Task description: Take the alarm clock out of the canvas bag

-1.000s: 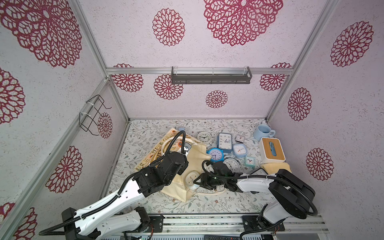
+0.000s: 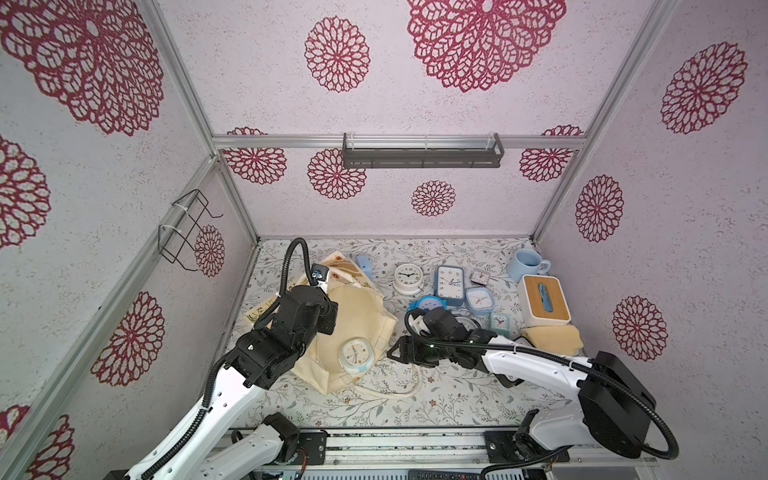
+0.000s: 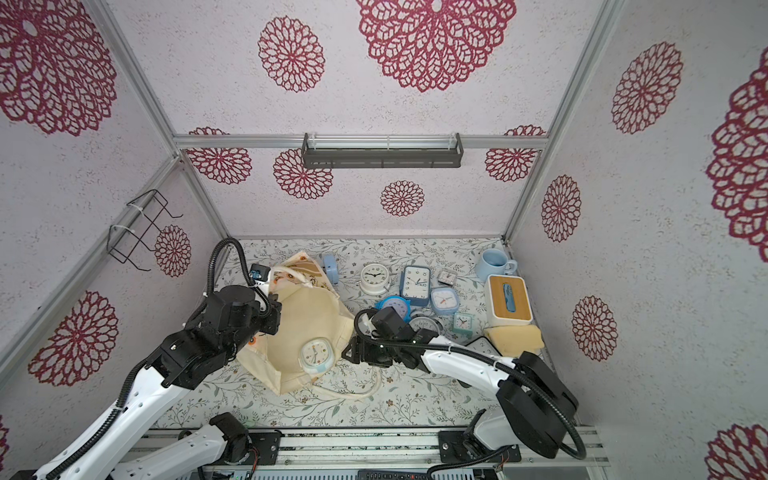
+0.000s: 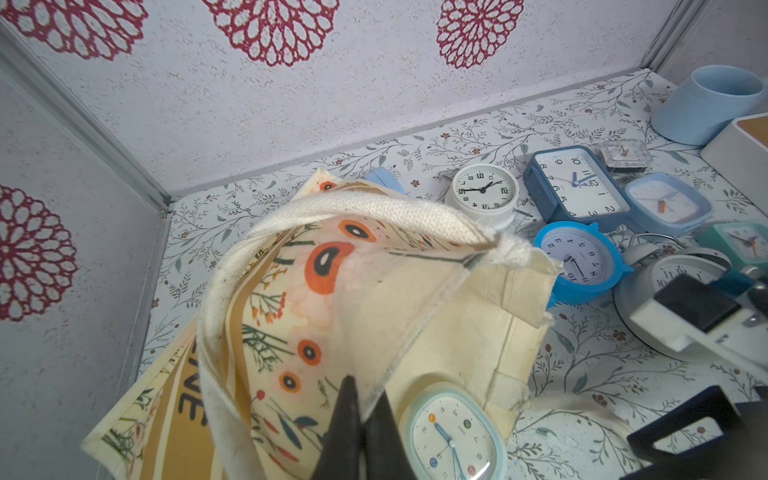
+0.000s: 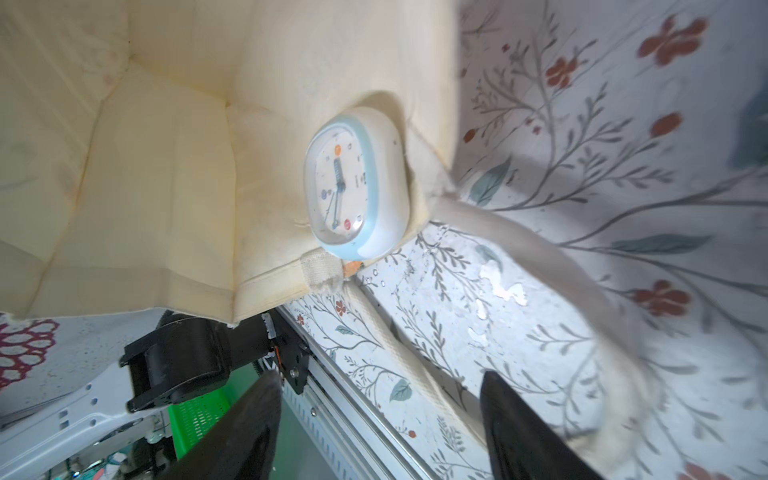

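A cream canvas bag [image 3: 296, 320] with printed flowers lies open at left. Inside, at its mouth, rests a white alarm clock [image 2: 356, 354] with pale blue trim [image 5: 344, 184]. My left gripper is shut at the bag's upper part, where pale fabric and strap show in its wrist view; whether it pinches any is hard to tell. Right of the clock, my right gripper stands open just outside the bag's mouth, over the loose strap, with nothing between its fingers.
Several other clocks [image 2: 449, 284] stand at the middle right, with a blue mug [image 2: 525, 264], a white-and-wood box [image 2: 544, 300] and a yellow cloth [image 2: 552, 338] along the right side. Bare table lies along the front.
My left arm has moved left and up, and the bag with its clock has shifted left, opening wider. The right arm has moved slightly up, now apart from the clock.
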